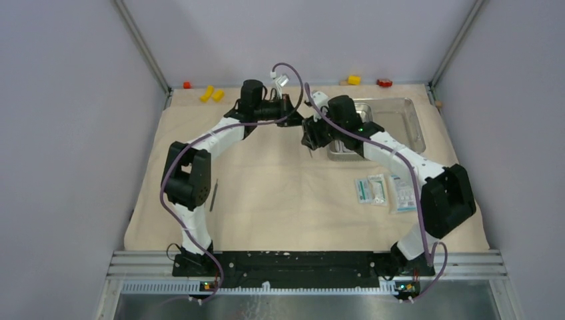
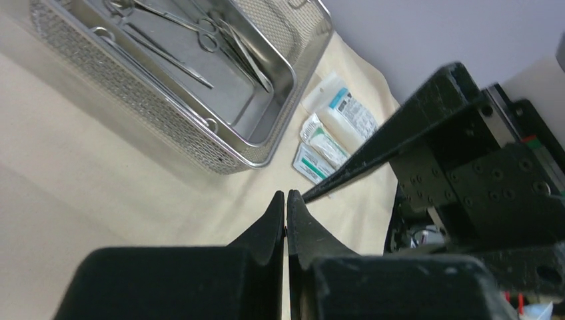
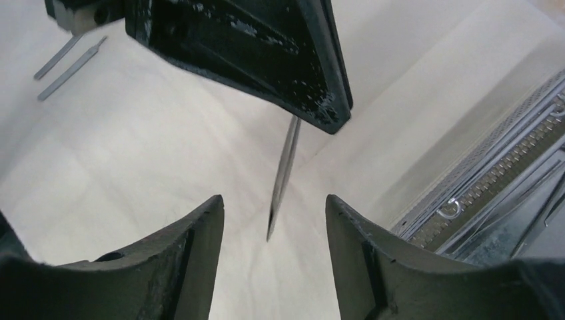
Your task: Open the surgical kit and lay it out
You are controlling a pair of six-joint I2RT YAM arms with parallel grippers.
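A slim metal instrument runs down from the fingertips of my left gripper, which is shut on it; in the left wrist view those fingers meet and the instrument itself is not distinguishable. Around its lower part, my right gripper stands open, with gaps on both sides in the right wrist view. From above, its thin end (image 1: 310, 153) shows below the right gripper. The mesh basket (image 2: 230, 160) holds a metal tray (image 2: 288, 83) with scissors-like tools (image 2: 207, 41) and other instruments. Two thin instruments (image 3: 73, 72) lie on the cloth at left.
Wrapped packets (image 1: 378, 190) rest on the cloth at the right, in front of the basket. Yellow blocks (image 1: 218, 95) and red blocks (image 1: 384, 83) sit along the back edge. Bare cloth (image 1: 280, 200) fills the front middle. Both grippers are very close together.
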